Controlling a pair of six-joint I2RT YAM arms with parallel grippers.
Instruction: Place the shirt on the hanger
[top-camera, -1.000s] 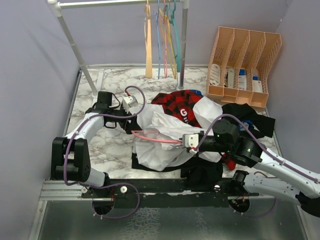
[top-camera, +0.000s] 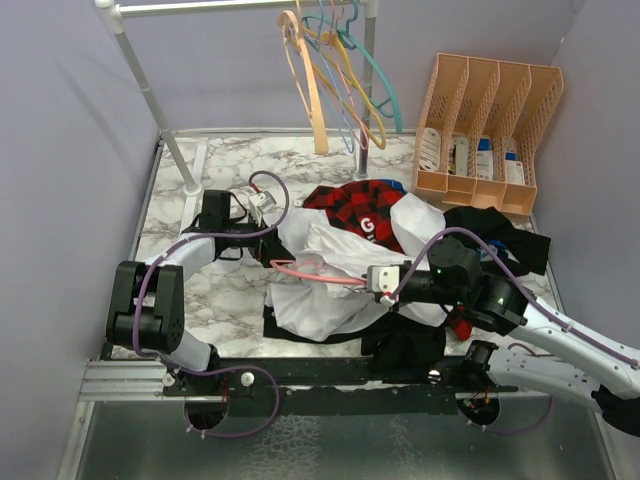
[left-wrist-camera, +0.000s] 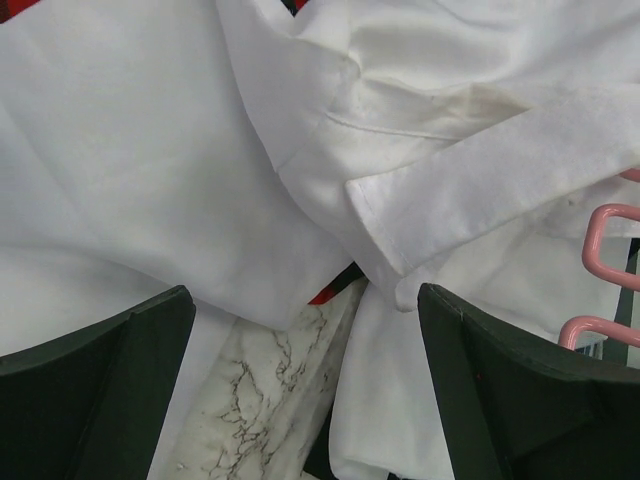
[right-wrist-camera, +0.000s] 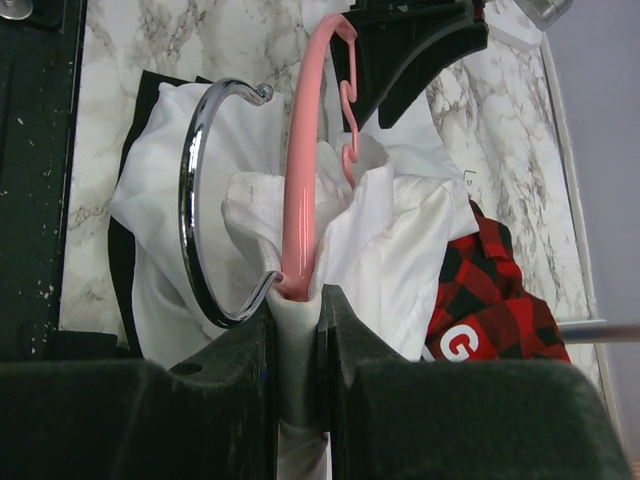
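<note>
The white shirt is bunched over the middle of the table. Closed on its cloth, my right gripper has one end of the pink hanger entering the fabric just beyond its fingers. The metal hook stands outside the cloth, and the hanger's other arm is bare, reaching left in the top view. Beside that bare end, my left gripper is open. In the left wrist view its fingers are spread above white cloth, with pink hanger loops at the right edge.
A white rack carries several hangers at the back. An orange bin stands back right. Red plaid and black garments lie around the shirt. Bare marble table shows on the left.
The left arm has shifted slightly rightward and down. The hanger's bare end has moved a little to the right. Hangers on the rack have swung rightward. The right arm looks nearly still.
</note>
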